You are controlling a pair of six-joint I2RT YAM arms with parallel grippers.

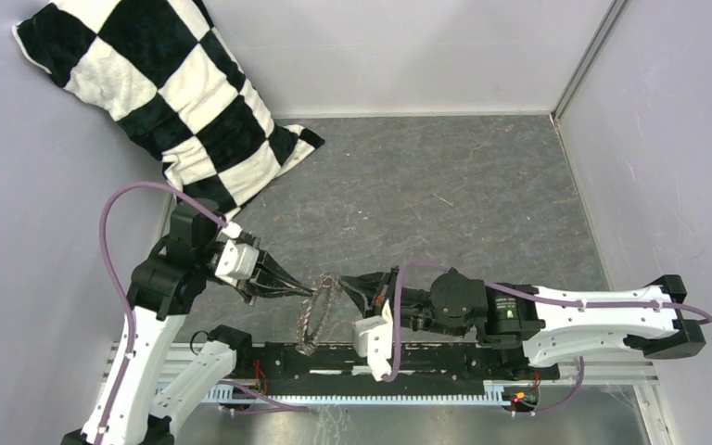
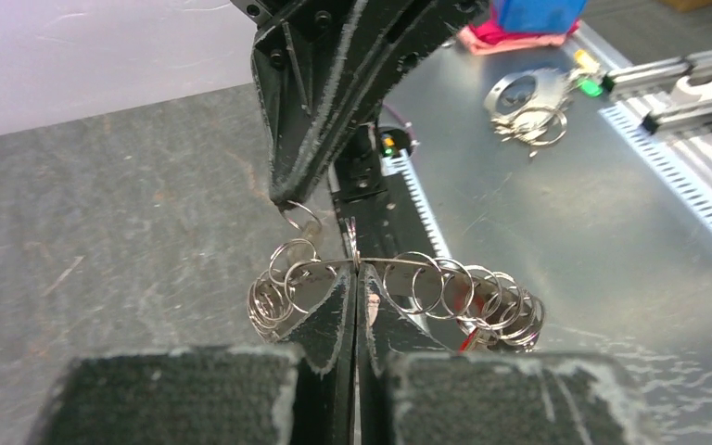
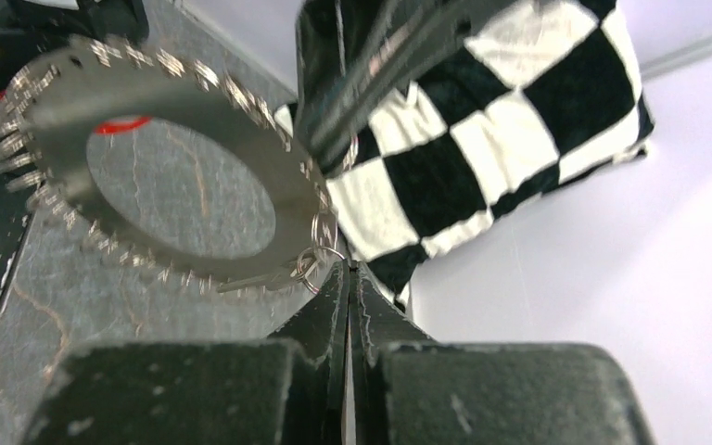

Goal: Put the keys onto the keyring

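A flat grey metal oval band (image 3: 273,185), with many small wire rings along its rim, is held up between my two arms. My left gripper is shut on the band's edge, the thin metal passing between its fingertips. Opposite it, my right gripper is shut, a thin wire ring (image 3: 317,264) at its tips. In the left wrist view that same small ring (image 2: 300,217) hangs from the right gripper's tip, just above the band's rings; whether it is linked to them I cannot tell. No separate key is clearly recognisable.
On the metal surface in the left wrist view lies a silver bundle of rings (image 2: 532,107). Beneath the arms runs a black rail (image 1: 389,357). A checkered cloth (image 1: 176,93) covers the back left corner. Most of the grey floor (image 1: 426,195) is clear.
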